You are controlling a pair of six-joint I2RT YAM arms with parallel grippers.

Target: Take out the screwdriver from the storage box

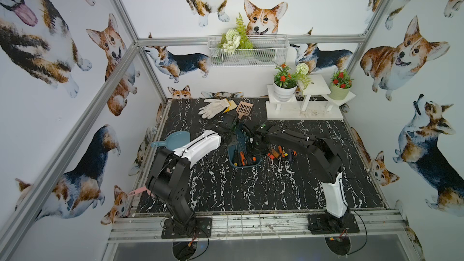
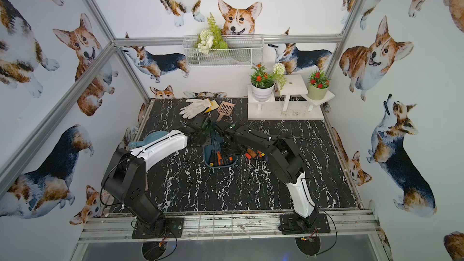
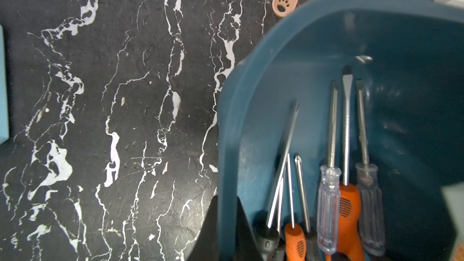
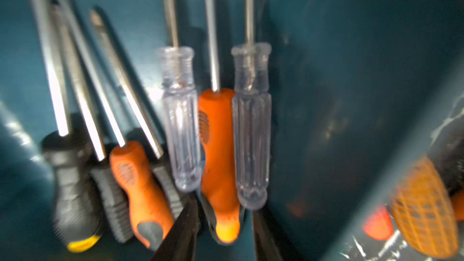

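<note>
The blue storage box point(image 3: 270, 48) lies on the table with its wall between the fingers of my left gripper, which is shut on the rim. Inside it are several screwdrivers. On the left are black-handled ones and a small orange-handled screwdriver point(image 4: 140, 188). In the middle, a larger orange screwdriver point(image 4: 217, 149) sits between two clear-handled screwdrivers point(image 4: 179, 120). My right gripper is part open over the box, its fingers either side of the larger orange handle's end. Nothing is clearly clasped; the right wrist view is blurred.
Right of the box lie loose tools with orange handles point(image 1: 281, 150). A glove point(image 1: 212, 108) and a slotted scoop point(image 1: 244, 109) rest behind it. A blue dustpan point(image 1: 177, 140) is at the left. The front table area is clear except for a pink object at the left, partly hidden by my left arm.
</note>
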